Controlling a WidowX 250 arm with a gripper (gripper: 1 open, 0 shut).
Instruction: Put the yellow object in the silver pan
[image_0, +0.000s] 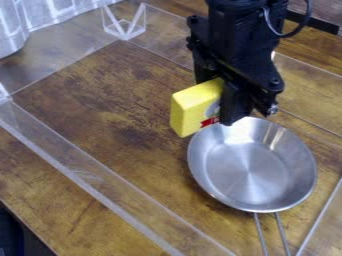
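The yellow object, a blocky piece with a red mark on its side, is gripped by my black gripper. It is off the table, just above and to the left of the pan's far rim in the image. The round silver pan rests on the wooden table at the right, its inside bare and its wire handle pointing toward the front. My gripper's body hides the far edge of the pan and part of the yellow object.
A clear plastic bracket stands at the back left, by a white cloth. Clear strips run along the table's edges. The brown wooden tabletop left of the pan is free.
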